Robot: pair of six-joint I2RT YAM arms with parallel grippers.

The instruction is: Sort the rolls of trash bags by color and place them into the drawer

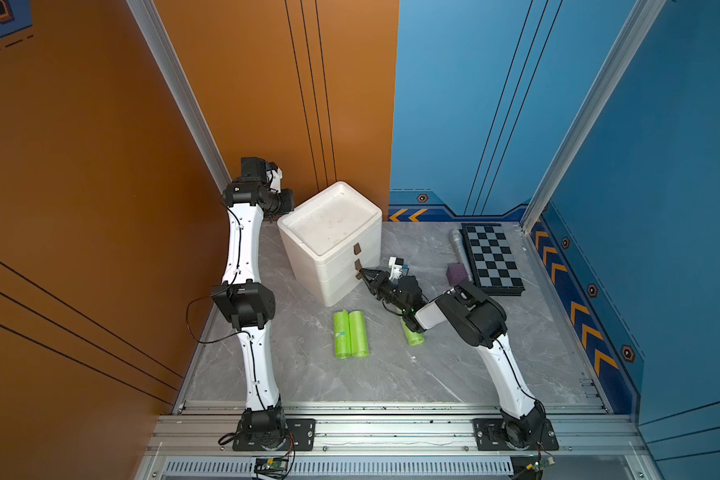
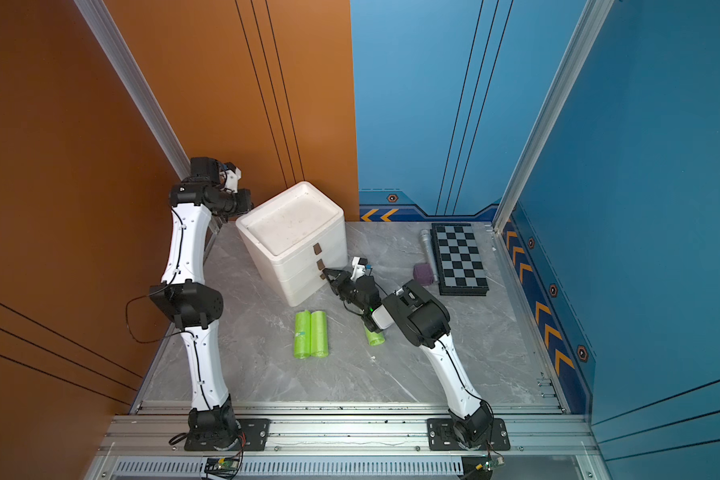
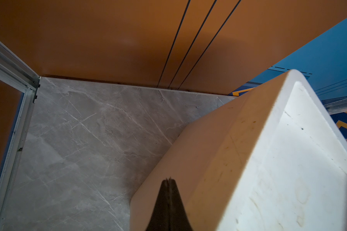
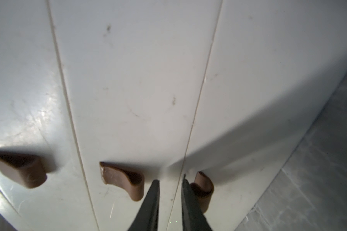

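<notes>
The white drawer unit stands closed, with brown pull tabs on its front. My right gripper is at that front in the right wrist view, fingers part open just below and between two tabs, nothing seen held. My left gripper is shut, empty, high beside the unit's left side. Two green rolls lie together in front of the unit; another green roll is partly hidden under my right arm.
A black checkered board, a purple block and a silver cylinder stand at the right back. Table space is clear at the front right.
</notes>
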